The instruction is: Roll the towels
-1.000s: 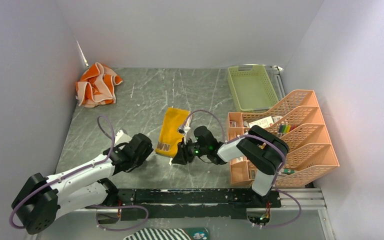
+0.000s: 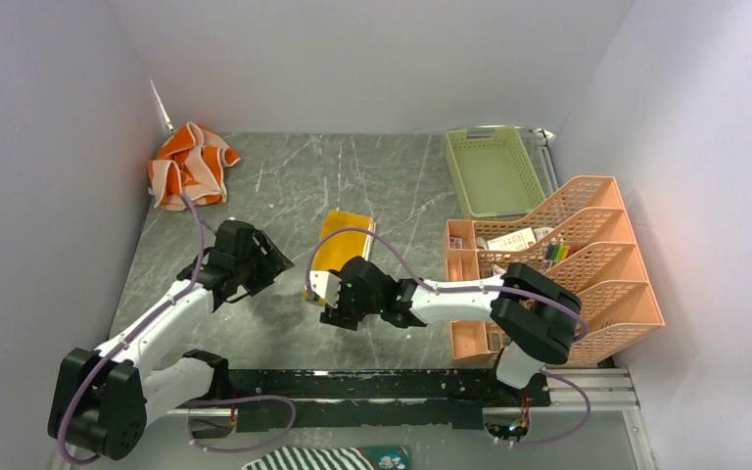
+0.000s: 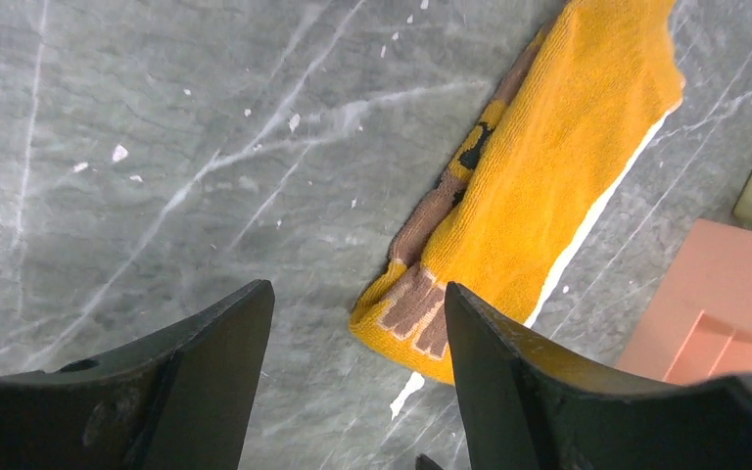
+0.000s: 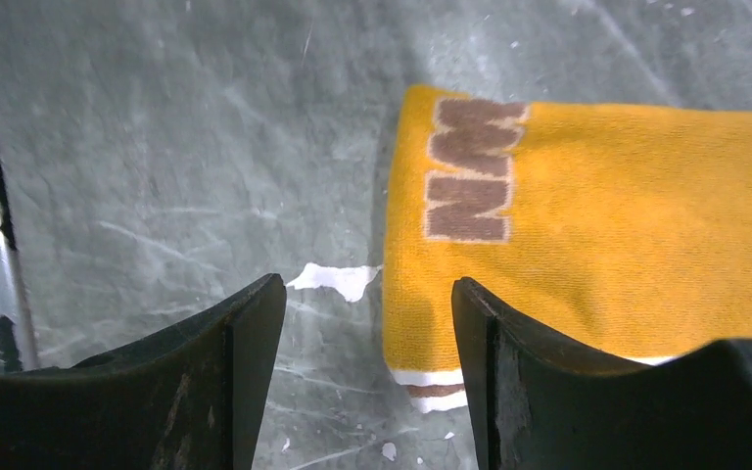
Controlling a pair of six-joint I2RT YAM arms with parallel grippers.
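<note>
A folded yellow towel (image 2: pixel 338 235) (image 3: pixel 548 176) (image 4: pixel 607 215) with brown stripes at one end lies flat in the middle of the grey marble table. My left gripper hangs open left of it, the striped corner between and beyond its fingers in the left wrist view. My right gripper is open above the near striped end, nothing held; in the top view it partly hides that end. A crumpled orange-and-cream towel (image 2: pixel 192 162) lies at the back left.
An orange organiser (image 2: pixel 612 264) with small items stands at the right, a green basket (image 2: pixel 494 162) behind it. The table is clear between the orange towel and the yellow one. Walls close in the sides and back.
My left arm has pulled a little up and left, away from the yellow towel. My right gripper has moved left and turned over the towel's near end.
</note>
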